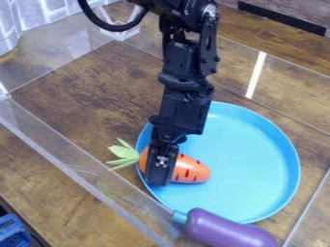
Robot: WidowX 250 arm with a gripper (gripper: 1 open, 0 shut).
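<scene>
My black gripper [164, 154] reaches down from the top centre to the left part of a blue plate [253, 172], shut on a toy carrot [192, 170]. The orange body lies on the plate to the right of the fingers, and its pale green leaves [122, 154] stick out to the left over the plate's rim. The fingers hide the middle of the carrot.
A purple toy eggplant [230, 230] lies at the plate's front edge. Clear plastic walls border the wooden surface [85, 96], which is bare at left. A blue object [11, 232] sits at bottom left.
</scene>
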